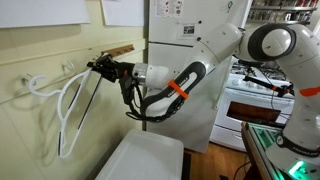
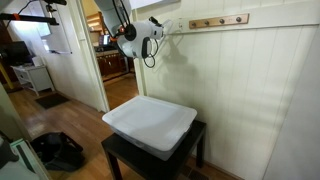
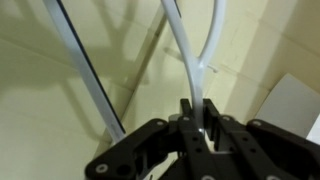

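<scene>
A white clothes hanger [image 1: 66, 103] hangs in the air close to the cream wall, with my gripper [image 1: 100, 66] shut on it near its hook. Seen from the wrist, the white hanger [image 3: 192, 72] runs down between the fingers of my gripper, its frame forking at the top. In the second exterior view my gripper [image 2: 160, 27] is at the wall, left of the hook rail. White wall hooks [image 1: 68, 66] line the wall behind the hanger.
A wooden rail [image 2: 220, 21] with dark knobs is fixed high on the wall. Below stands a white lidded bin [image 2: 152, 122] on a dark table [image 2: 197, 140]. The white fridge [image 1: 170, 62] is behind the arm. Papers [image 1: 123, 12] hang above.
</scene>
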